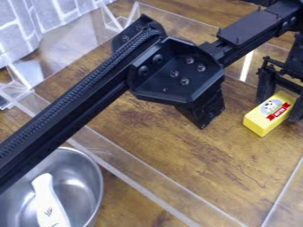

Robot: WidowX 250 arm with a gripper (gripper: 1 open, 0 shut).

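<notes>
A yellow box (pixel 263 121) with a red and white label lies on the wooden surface at the right of the camera view. My black gripper (pixel 279 85) is at the right edge, reaching down over the box's upper end. Its fingers are partly cut off by the frame, and whether they grip the box cannot be told. My arm runs diagonally from the lower left to the upper right.
A steel bowl (pixel 83 191) holding a white utensil (pixel 48 199) sits at the lower left. Clear plastic edges cross the wooden table (pixel 166 160). A white grid-patterned cloth (pixel 42 22) lies at the upper left.
</notes>
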